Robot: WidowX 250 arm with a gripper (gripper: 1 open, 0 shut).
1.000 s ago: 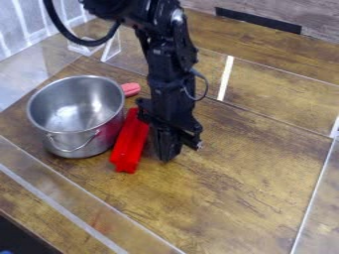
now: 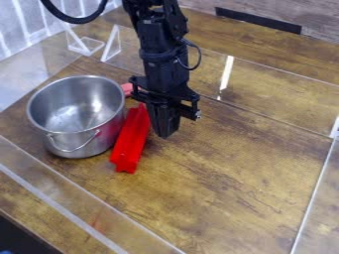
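Note:
A black robot arm reaches down from the top centre, its gripper (image 2: 162, 127) shut low above the wooden table with nothing visible between its fingers, just right of a long red block (image 2: 129, 143). The red block lies beside a steel bowl (image 2: 77, 107) with a wire handle on the left. A small pink object (image 2: 129, 87) sits behind the bowl, partly hidden.
The wooden table (image 2: 239, 189) is clear to the right and in front. A clear plastic panel (image 2: 34, 30) stands at the back left, and white strips mark the table's surface.
The gripper has risen slightly and shifted back from where it was lower beside the red block. The red block and bowl look nearly unmoved.

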